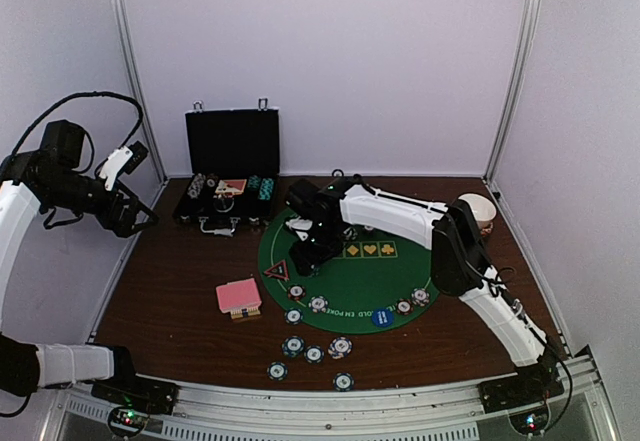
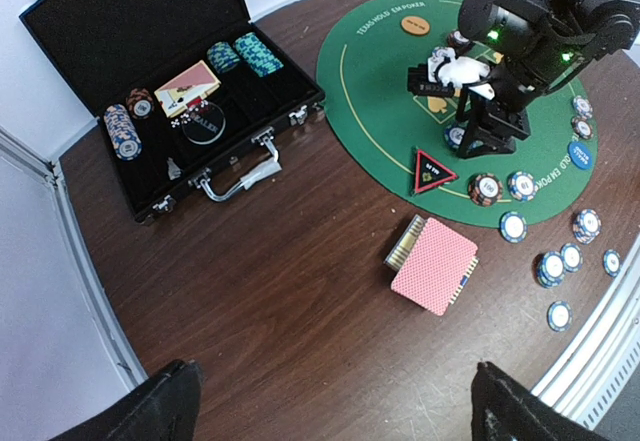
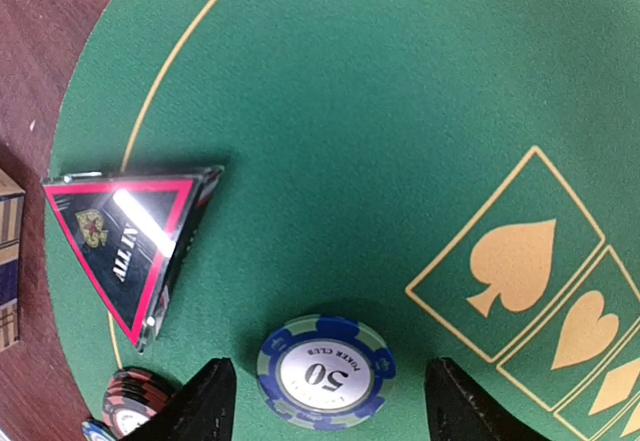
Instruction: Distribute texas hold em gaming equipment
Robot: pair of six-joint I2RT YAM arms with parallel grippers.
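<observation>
A blue-and-white chip marked 50 (image 3: 325,371) lies flat on the green poker mat (image 1: 380,281). My right gripper is part open over it, one finger to each side and gaps showing between chip and fingers. Close by on the mat is the black triangular ALL IN marker (image 3: 125,241), with a red-and-black chip (image 3: 135,401) below it. At the far left, raised clear of the table, my left gripper (image 1: 142,223) is open and empty. The open black case (image 2: 195,131) holds chip stacks, cards and a round marker. A pink-backed card deck (image 2: 435,266) rests beside the mat.
Several loose chips (image 1: 314,354) lie between the mat and the table's front edge. A blue disc (image 1: 382,317) is on the mat's near side. A white cup stands at the back right, behind the right arm. Bare wood (image 2: 280,301) stretches left of the deck.
</observation>
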